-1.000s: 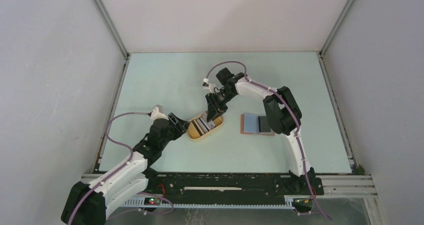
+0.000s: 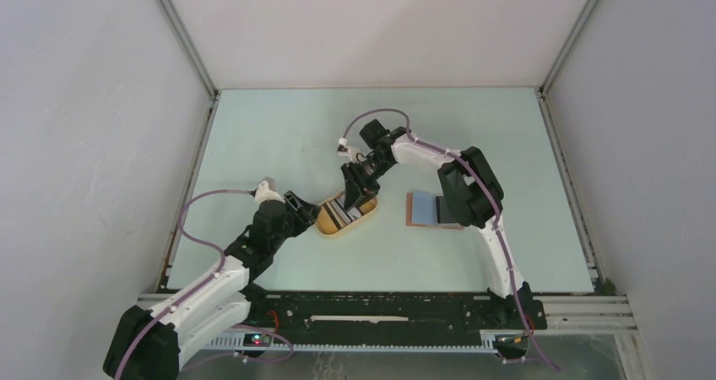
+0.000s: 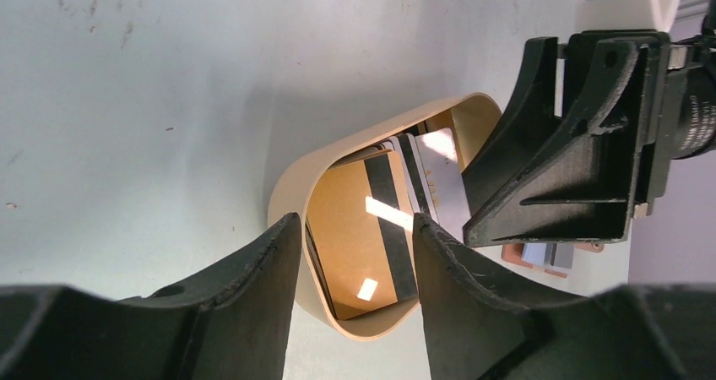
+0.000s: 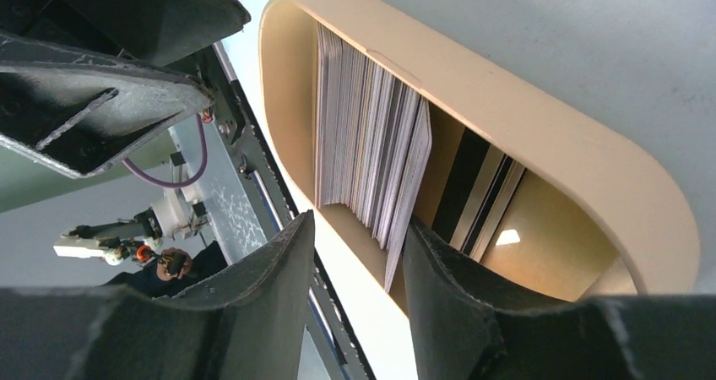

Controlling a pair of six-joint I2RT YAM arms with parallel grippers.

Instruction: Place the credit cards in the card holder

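An oval tan container [image 2: 338,232] of cards lies mid-table, also in the left wrist view [image 3: 312,177]. The right wrist view shows a packed stack of cards [image 4: 363,127] upright on edge, with darker cards [image 4: 473,194] beside it. My right gripper [image 2: 359,190] is over the container, fingers apart around a pale card at the stack's end; whether they touch it is unclear. My left gripper [image 2: 306,213] is at the container's left; its fingertips [image 3: 283,236] are at the wall in its own view, apparently with the rim between them.
A brown board with a blue and a dark rectangle [image 2: 426,209] lies right of the container, near the right arm. The table's back and front right are clear.
My right gripper has shifted slightly left and toward the front over the container. The left arm has not visibly moved.
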